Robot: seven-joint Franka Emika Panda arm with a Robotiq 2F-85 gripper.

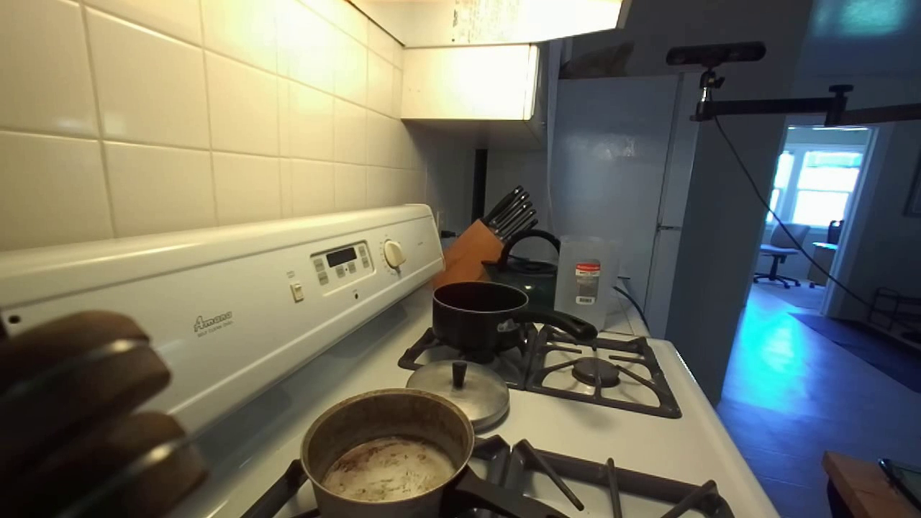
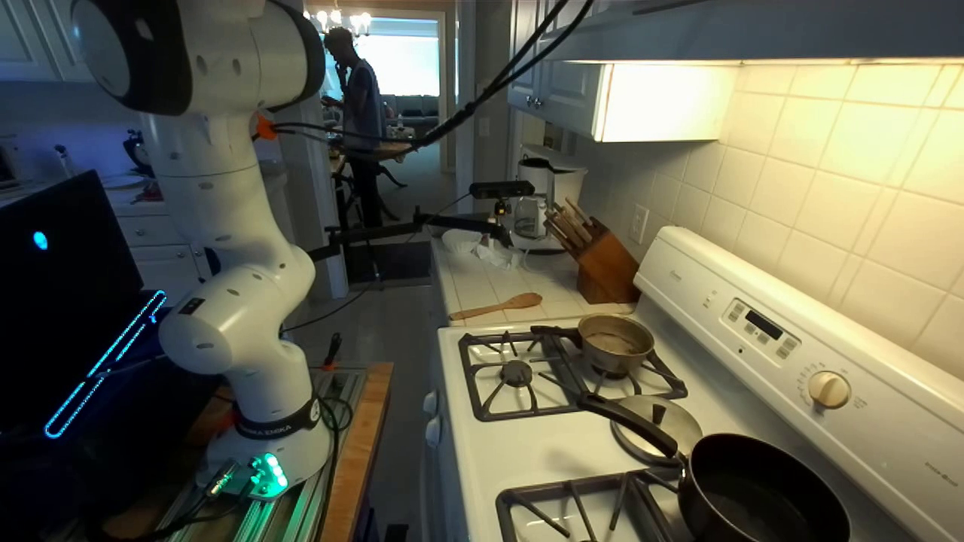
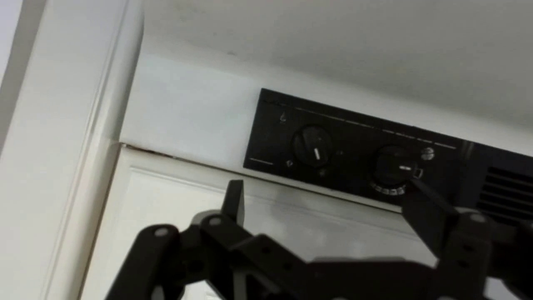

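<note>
In the wrist view my gripper is open, its two dark fingers wide apart and nothing between them. Behind them is a white range hood front with a black control panel point(image 3: 349, 120). Two round knobs sit on that panel, a left knob point(image 3: 312, 146) and a right knob point(image 3: 392, 165); the right fingertip overlaps the panel's lower edge near the right knob. Whether it touches cannot be told. Exterior view 2 shows the white arm point(image 2: 226, 271) raised left of the stove, with the gripper out of frame. Exterior view 1 shows no part of the arm.
On the white stove stand an old metal pot point(image 1: 388, 457), a steel lid point(image 1: 470, 393) and a black pot point(image 1: 479, 319). A wooden spoon point(image 2: 501, 306) and a knife block point(image 2: 607, 266) rest on the counter behind. A camera boom point(image 2: 407, 226) reaches toward the counter.
</note>
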